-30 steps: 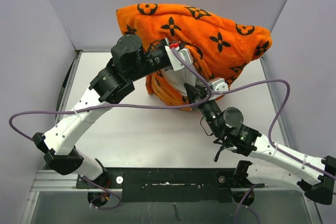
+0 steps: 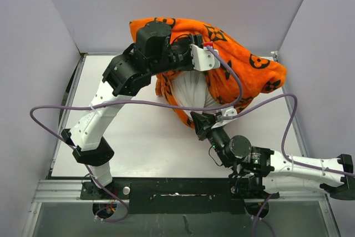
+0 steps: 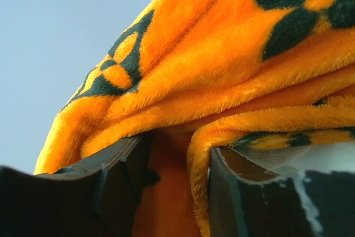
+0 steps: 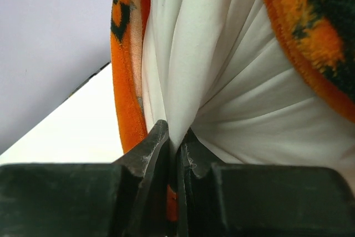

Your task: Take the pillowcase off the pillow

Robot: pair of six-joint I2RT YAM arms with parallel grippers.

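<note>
The orange pillowcase (image 2: 249,76) with dark flower patterns is bunched at the back centre around the white pillow (image 2: 188,90). My left gripper (image 2: 194,54) reaches into it from above left; in the left wrist view its fingers (image 3: 233,165) are apart, with a fold of orange fabric (image 3: 199,154) at the right one. My right gripper (image 2: 201,121) is below the bundle, shut on a gathered strand of white pillow fabric (image 4: 186,65), with an orange edge (image 4: 127,98) hanging beside it.
The white table (image 2: 138,142) is bare at the front and left. Pale walls (image 2: 44,70) stand around it. Purple cables run across both arms.
My right gripper has moved toward the front and left with the white fabric. My left gripper has moved right, and the orange bundle has shifted and sunk at the top, showing more white.
</note>
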